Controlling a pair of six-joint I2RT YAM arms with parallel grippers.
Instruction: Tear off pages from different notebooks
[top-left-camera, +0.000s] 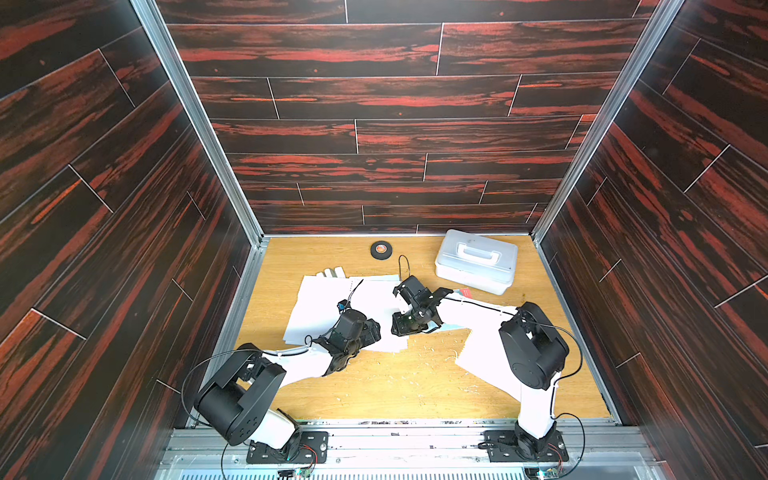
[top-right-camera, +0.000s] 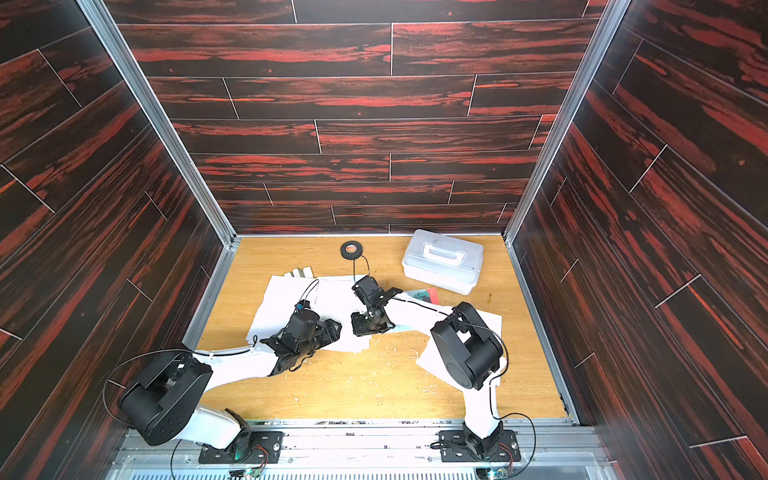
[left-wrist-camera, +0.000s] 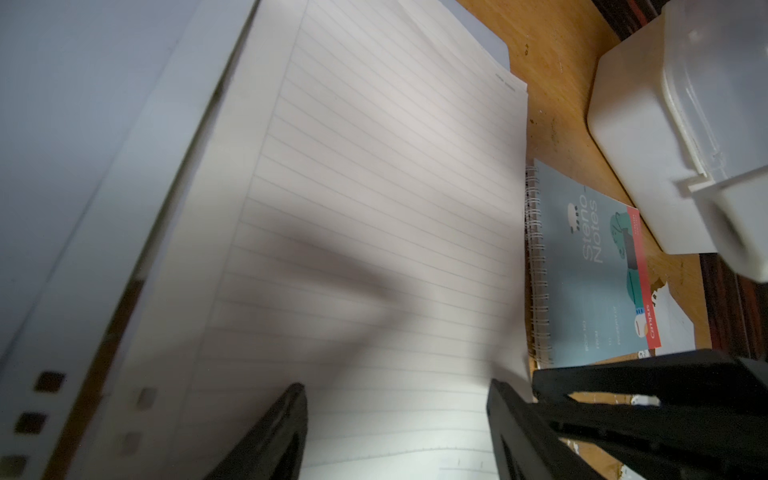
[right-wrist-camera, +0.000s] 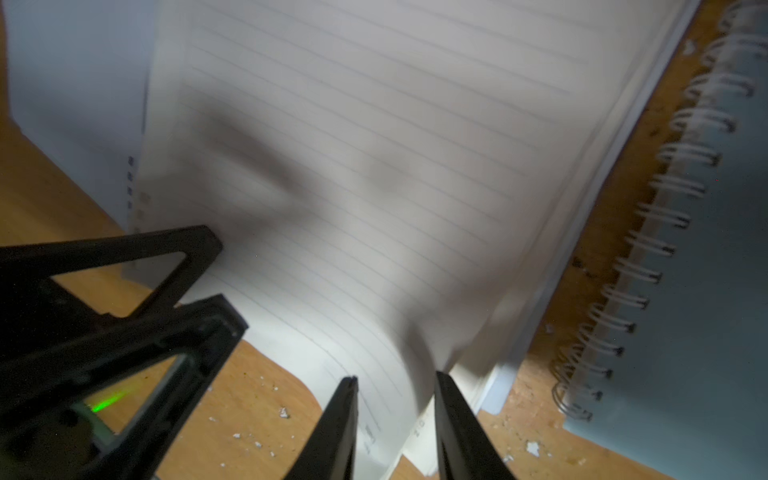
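Note:
A stack of loose lined paper, the notebook pages (left-wrist-camera: 384, 184), covers the table in front of both arms. In the right wrist view the top lined page (right-wrist-camera: 352, 176) curls near its lower edge. My right gripper is partly open around that curled edge; whether the fingers touch it cannot be told. My left gripper stands open over the lined page with nothing between its fingers. To the right lies the blue spiral-bound Steno Notes notebook (left-wrist-camera: 584, 264), partly hidden by the right arm in the top views.
A lidded grey-white box (top-left-camera: 476, 261) stands at the back right. A black tape roll (top-left-camera: 381, 250) lies at the back. More white sheets (top-left-camera: 488, 360) lie under the right arm. Bare wood shows along the front, with small paper scraps.

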